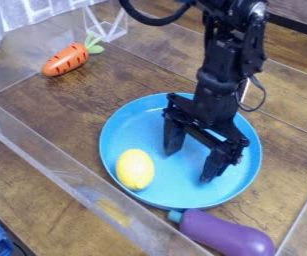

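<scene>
My black gripper (201,140) is open and lowered into a blue round bowl (153,120), its fingers spread over the bowl's floor on the right half. A yellow egg-shaped toy (136,168) lies in the left part of the bowl, apart from the fingers. Nothing shows between the fingertips.
An orange toy carrot (68,58) lies at the upper left. A purple toy eggplant (223,232) lies just below the bowl. Clear plastic walls run along the lower left and right edges. Bare wooden floor is free left of the bowl.
</scene>
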